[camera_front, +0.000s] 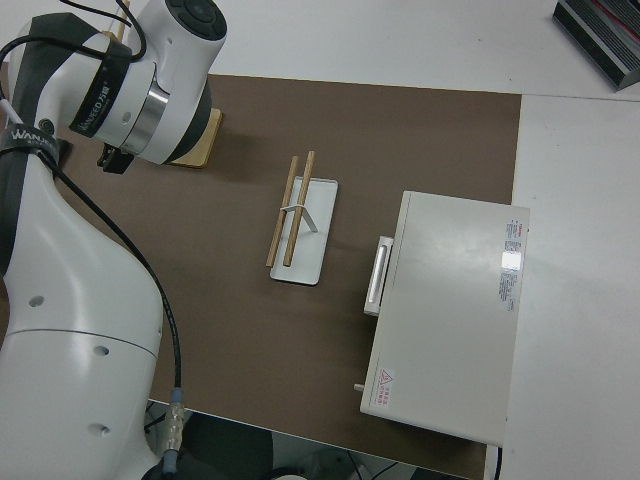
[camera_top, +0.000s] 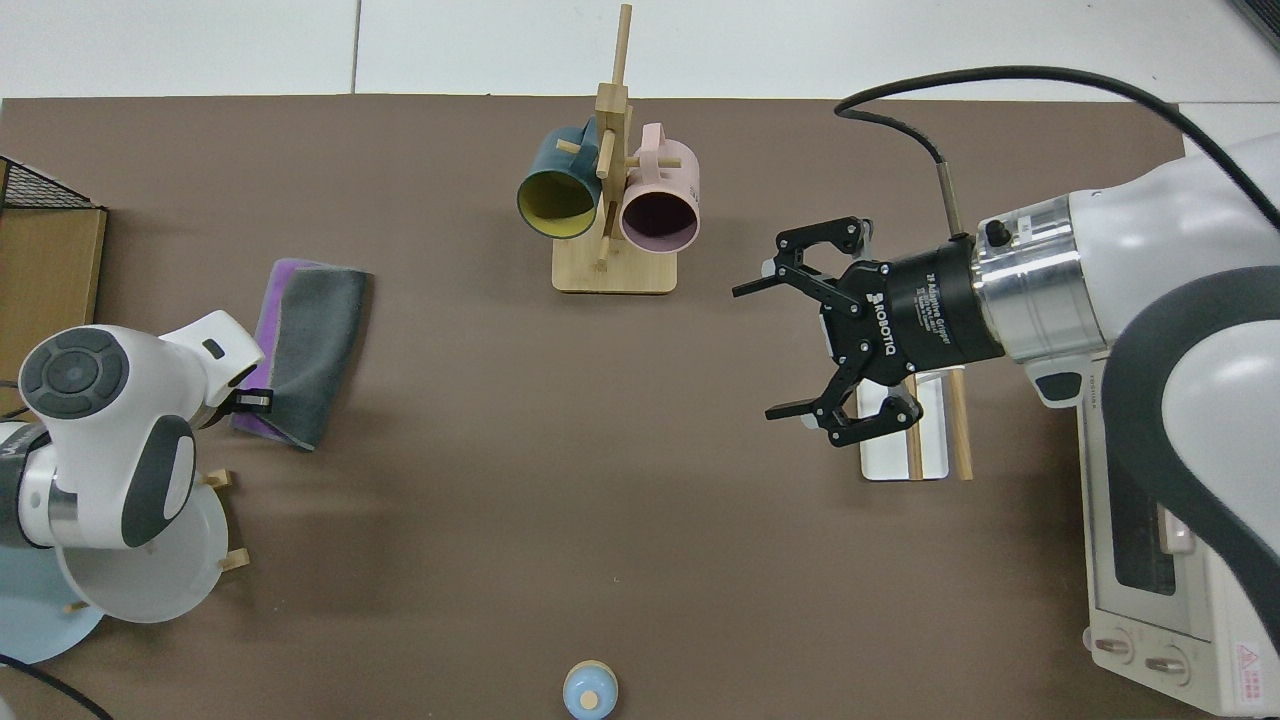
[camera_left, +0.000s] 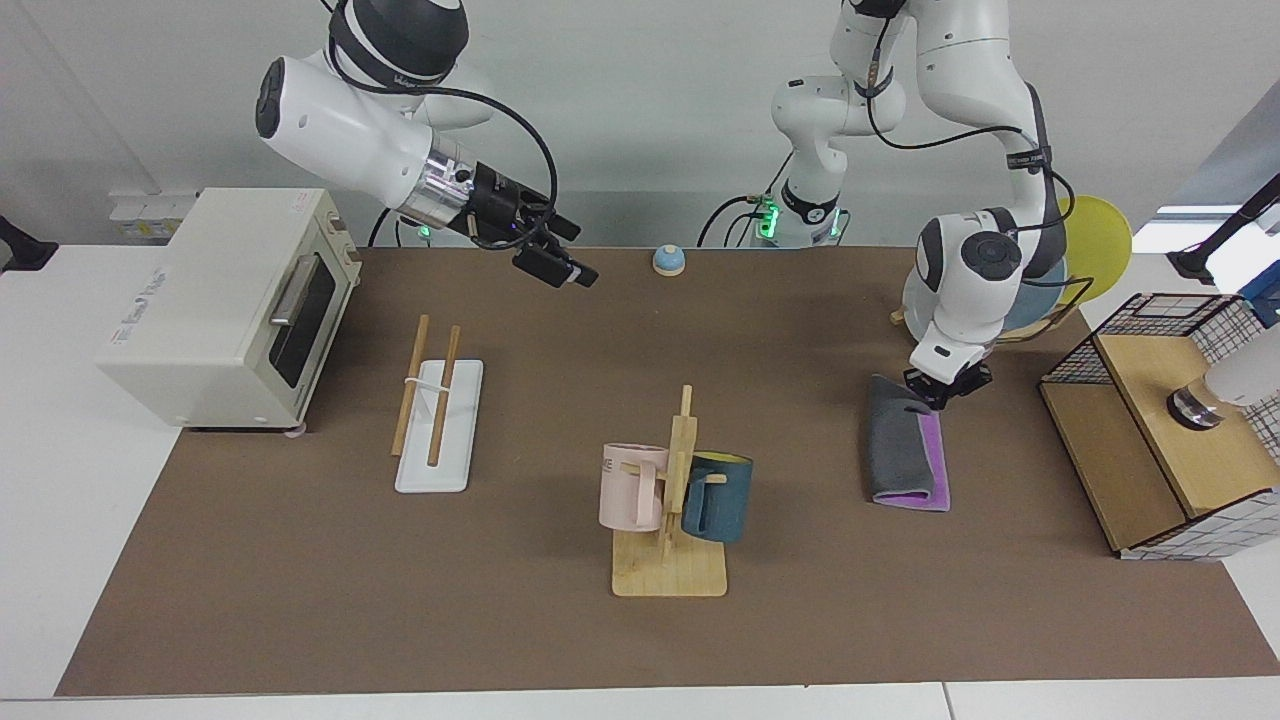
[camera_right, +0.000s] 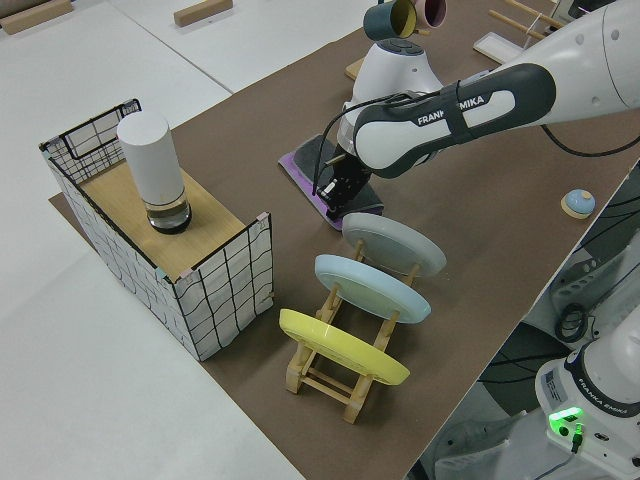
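Observation:
On the right of the top view, the black gripper of my right arm (camera_top: 753, 353) stands open above the brown mat, nothing between its fingers, left of the white tray with two wooden sticks (camera_top: 881, 452). My left gripper (camera_left: 948, 386) hangs by a folded grey and purple cloth (camera_top: 317, 354); whether it is open or shut I cannot tell. A wooden mug tree (camera_top: 614, 275) holds a teal mug (camera_top: 557, 192) and a pink mug (camera_top: 660, 210).
A toaster oven (camera_left: 188, 324) stands beside the tray. Plates in a rack (camera_right: 345, 348) and a wire basket (camera_right: 237, 292) flank my left arm. A small blue round object (camera_top: 589, 691) lies on the mat, whose middle is clear.

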